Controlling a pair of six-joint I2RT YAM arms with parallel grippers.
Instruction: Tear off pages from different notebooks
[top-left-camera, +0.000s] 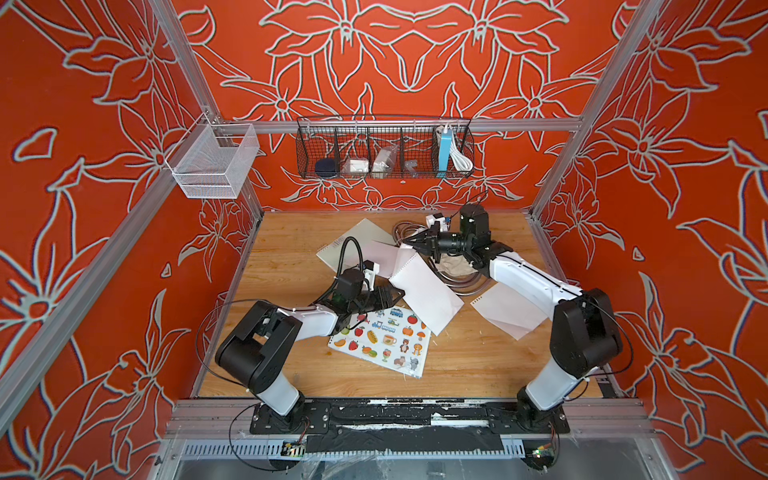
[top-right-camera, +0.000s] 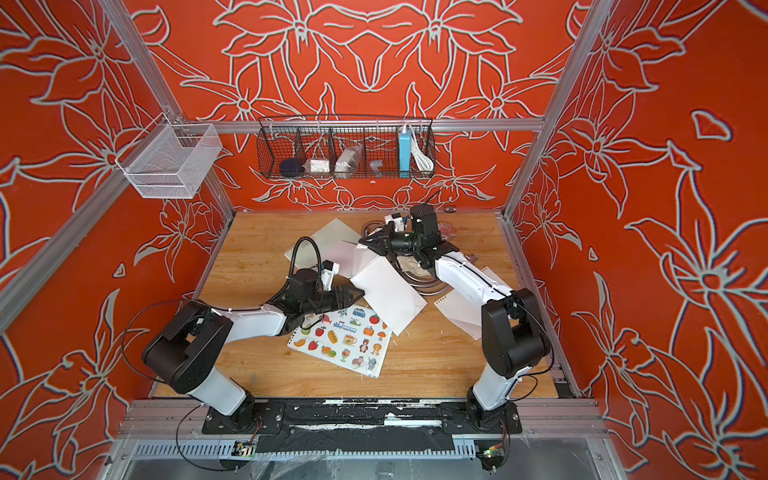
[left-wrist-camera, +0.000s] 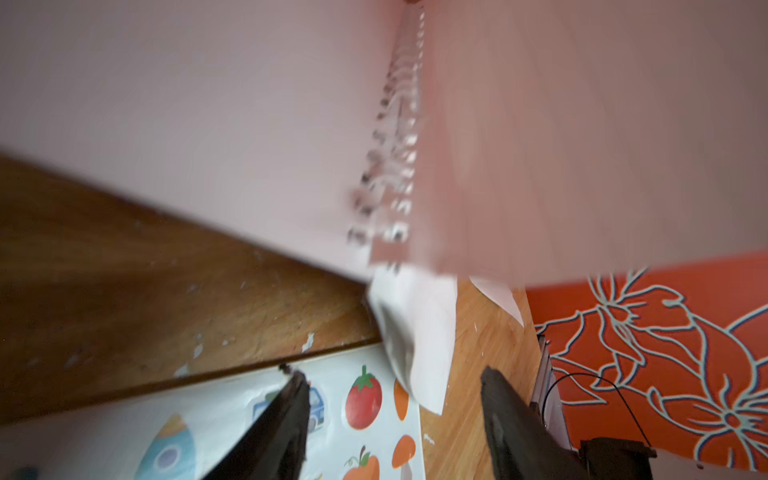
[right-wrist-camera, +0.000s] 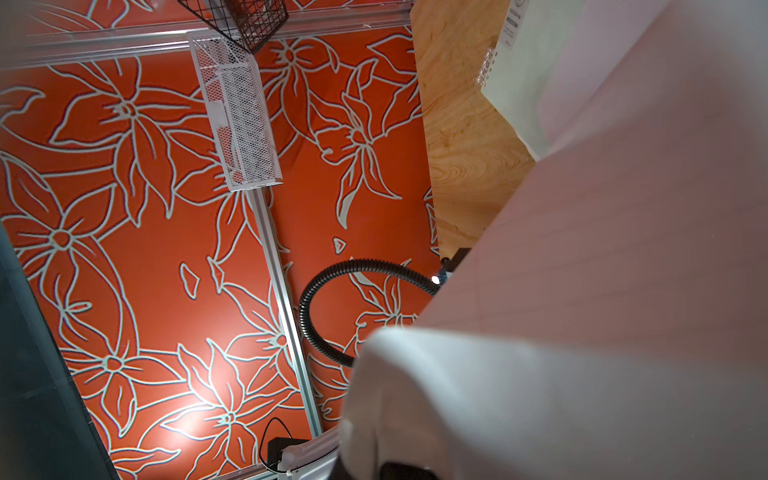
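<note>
A white spiral notebook (top-left-camera: 428, 296) is lifted at its upper end, where my right gripper (top-left-camera: 412, 238) is shut on its paper; in the right wrist view pale pink pages (right-wrist-camera: 608, 264) fill the right side. My left gripper is open below the raised spiral binding (left-wrist-camera: 392, 144), with nothing between its fingers. A sticker sheet with fruit and animals (top-left-camera: 376, 344) lies under and in front of the left gripper. A grey-green notebook (top-left-camera: 352, 240) lies behind, under pinkish paper.
A loose sheet (top-left-camera: 512, 312) lies at the right. Coiled cables (top-left-camera: 464, 284) sit under the right arm. A black wire basket (top-left-camera: 384, 152) and a white mesh basket (top-left-camera: 212, 168) hang on the walls. Bare table (top-left-camera: 272, 256) shows at the left.
</note>
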